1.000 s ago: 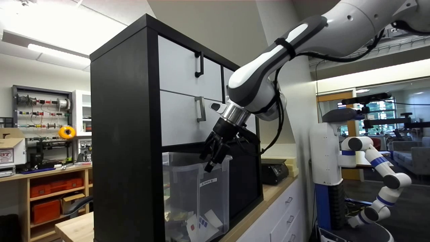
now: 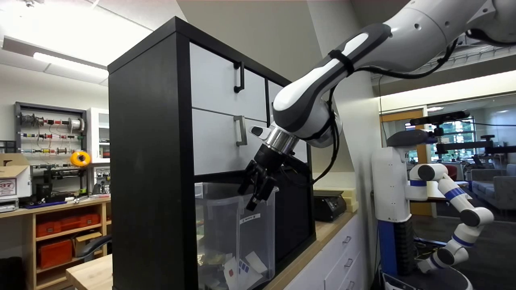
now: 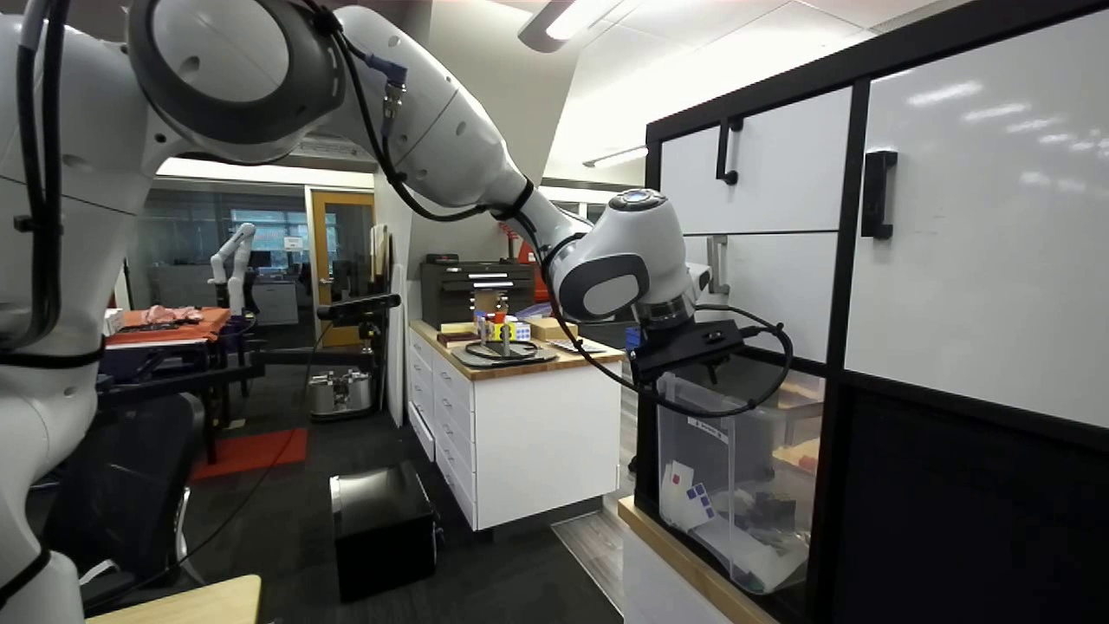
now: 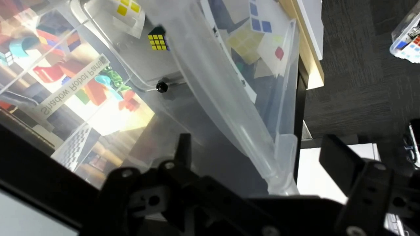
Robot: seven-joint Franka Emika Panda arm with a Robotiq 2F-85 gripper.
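A clear plastic bin [image 2: 225, 217] stands in the open lower compartment of the black cabinet [image 2: 144, 159]. Over its front rim hangs my gripper [image 2: 247, 197], open and pointing down. In the wrist view, the bin's rim [image 4: 226, 102] runs diagonally into the space between the spread fingers. Nothing is held; whether the fingers touch the rim or stay above it, I cannot tell. Paper cards [image 4: 246, 41] with coloured squares show through the bin's wall. The bin [image 3: 717, 478] also shows below the gripper in exterior view 2, where the fingers are mostly hidden.
Closed white cabinet doors with handles [image 2: 240, 130] lie just above the wrist. A dark cabinet panel [image 3: 967, 510] flanks the bin. Behind the bin's clear far wall, labelled "Shadow Robot Parts [image 4: 74, 84]", colourful pieces show. A wooden ledge [image 3: 686, 556] runs along the front.
Compared with one second ago, my gripper sits slightly lower at the bin's front rim. The bin and cabinet look unmoved.
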